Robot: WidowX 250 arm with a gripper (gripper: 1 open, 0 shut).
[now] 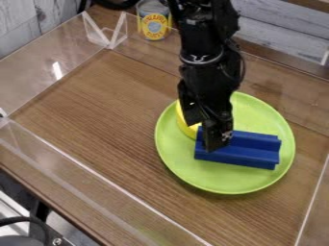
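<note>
My black gripper point(206, 120) reaches down from the top over a light green plate point(226, 179), its tip low above the plate's left half. A yellow round object point(187, 123) on the plate is partly hidden behind the gripper. A ridged blue block point(240, 153) lies on the plate at the gripper's lower right. The fingers are dark and overlapping, so what lies between them is hard to make out.
A can with a yellow label point(154, 26) stands at the back near a clear plastic bracket. The wooden table point(90, 115) is clear on the left. Clear walls edge the left and front.
</note>
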